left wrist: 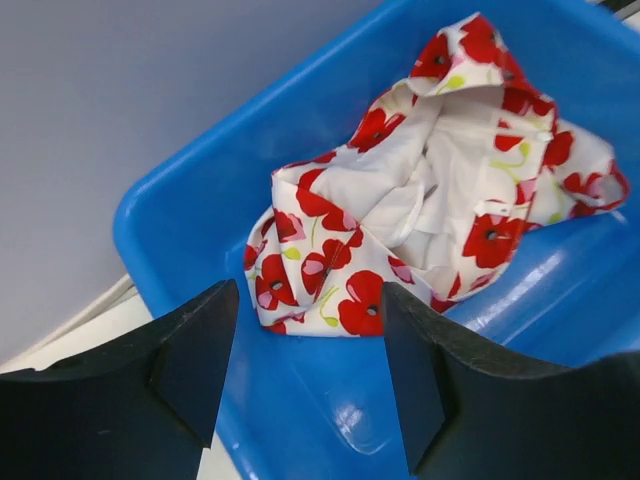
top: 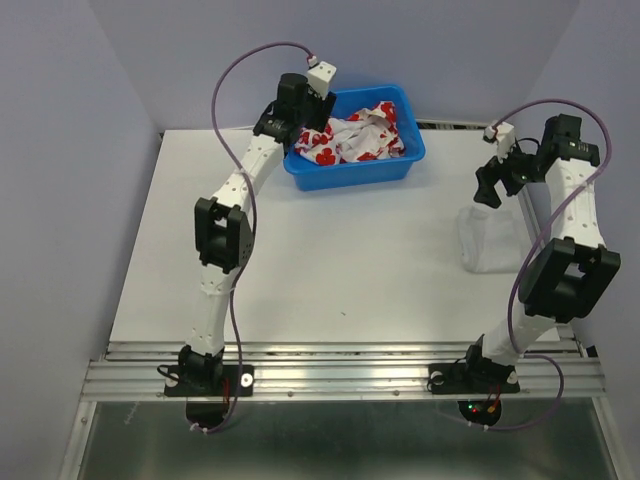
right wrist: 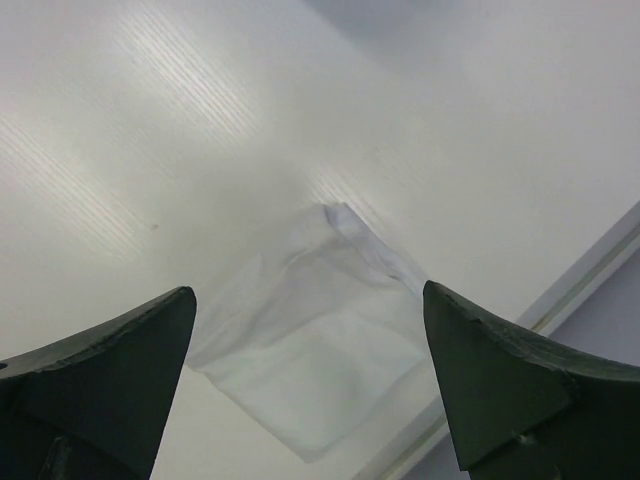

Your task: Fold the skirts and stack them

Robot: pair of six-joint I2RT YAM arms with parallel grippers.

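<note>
A skirt with red flowers on white (top: 362,136) lies crumpled in the blue bin (top: 357,178) at the back. My left gripper (top: 318,108) hangs over the bin's left part. In the left wrist view its fingers stand apart, with the flowered skirt (left wrist: 400,200) below and beyond the fingertips, nothing between them. On the right of the table lies a folded white cloth (top: 490,243), flat and roughly square. Just behind its far edge, my right gripper (top: 497,190) is open and empty. The right wrist view shows the white cloth (right wrist: 315,345) under the spread fingers.
The middle and left of the white table (top: 340,270) are clear. Grey walls (top: 270,50) close in behind the bin and at both sides. A metal rail (top: 340,357) runs along the front edge.
</note>
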